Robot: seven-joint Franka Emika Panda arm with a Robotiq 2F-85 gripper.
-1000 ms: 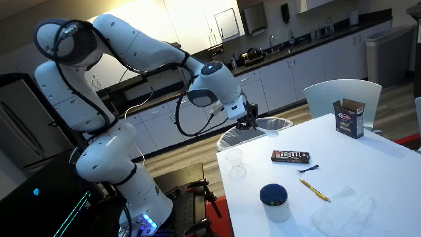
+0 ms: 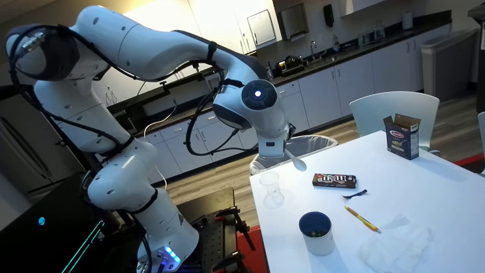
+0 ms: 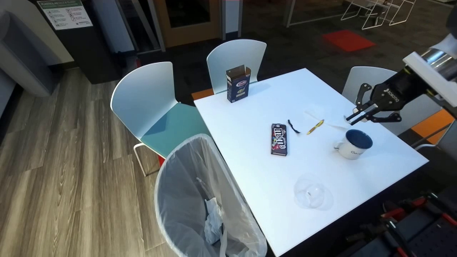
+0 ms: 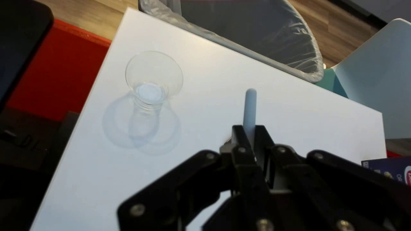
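A pale spoon (image 2: 298, 163) is held by my gripper, its bowl sticking out past the wrist in exterior view 1. From the wrist view, the round end of the spoon's handle (image 4: 250, 106) rises between the fingertips, and my gripper is shut on it above the white table. Exterior view 2 has the gripper (image 3: 360, 116) over the table, behind the mug. The white mug (image 2: 319, 241) with a blue inside stands upright, with small dark bits in it. A clear cup (image 4: 154, 77) stands near the table's corner.
A brown M&M's box (image 2: 335, 180), a dark small item (image 2: 355, 194), a yellow pen (image 2: 362, 218) and clear plastic film (image 2: 400, 245) lie on the table. The Barilla box (image 2: 402, 136) stands at the far edge. A lined bin (image 3: 205, 188) adjoins the table.
The arm has moved and its wrist has turned. The held spoon has shifted left and slightly lower in exterior view 1. Objects on the table have not moved.
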